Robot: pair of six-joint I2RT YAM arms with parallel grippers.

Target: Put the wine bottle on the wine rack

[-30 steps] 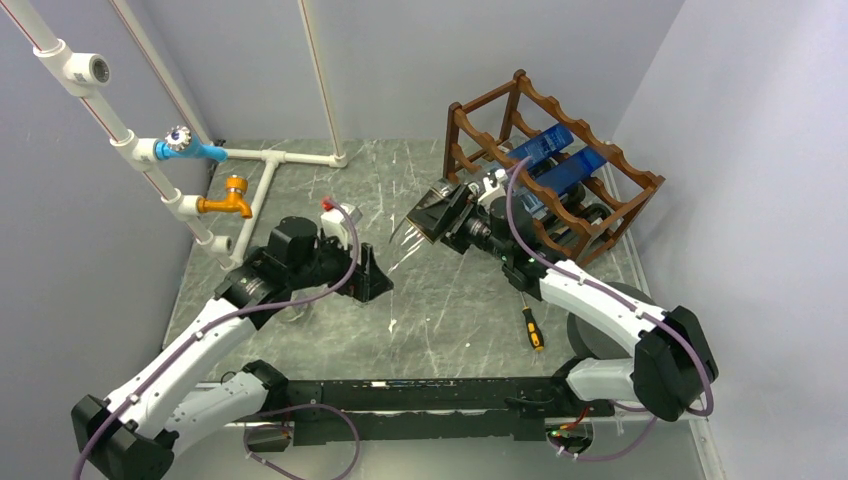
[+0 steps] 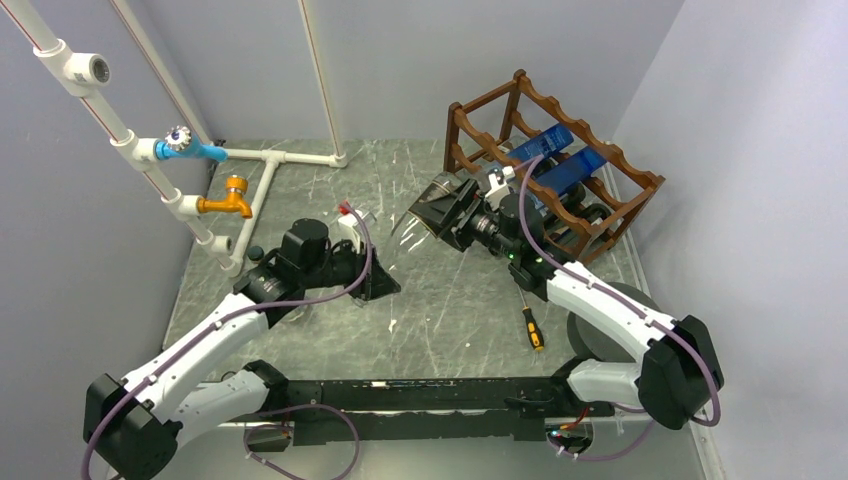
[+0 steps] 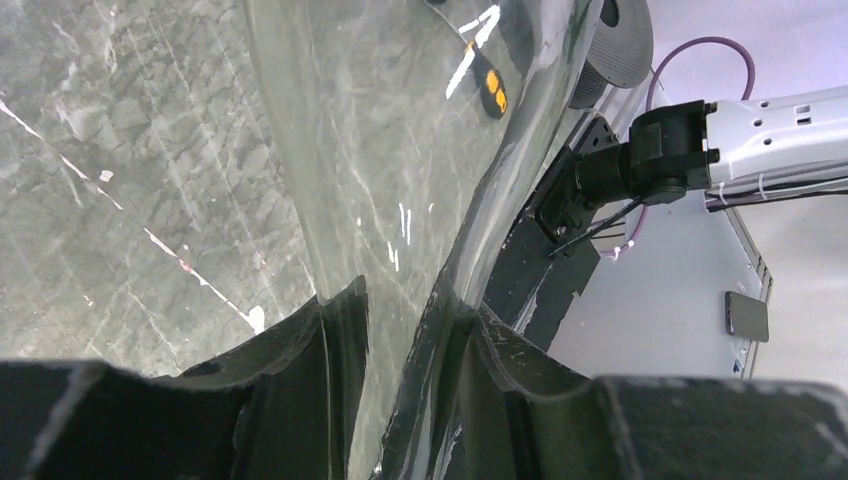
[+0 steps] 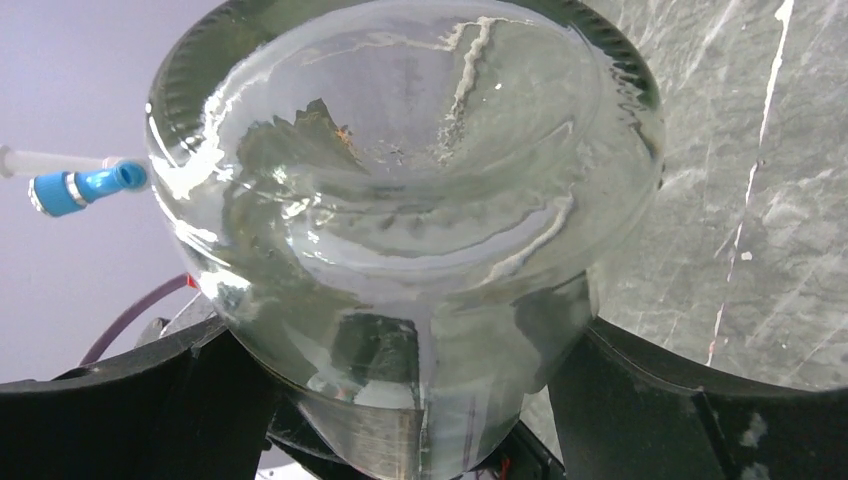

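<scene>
A clear glass wine bottle is held tilted in my left gripper above the marble worktop. In the left wrist view the bottle runs between the fingers of my left gripper, one finger at each side; they grip it. In the right wrist view the bottle's base fills the space between the fingers of my right gripper; whether these press on it is unclear. In the top view the wooden wine rack stands at the back right, holding blue and dark bottles.
White pipes with blue and orange taps stand at the back left. A yellow-black screwdriver lies on the worktop at front right, near a grey round object. The front middle of the worktop is clear.
My left gripper has moved right and a little toward the front, along the bottle. My right arm has shifted only slightly rightward.
</scene>
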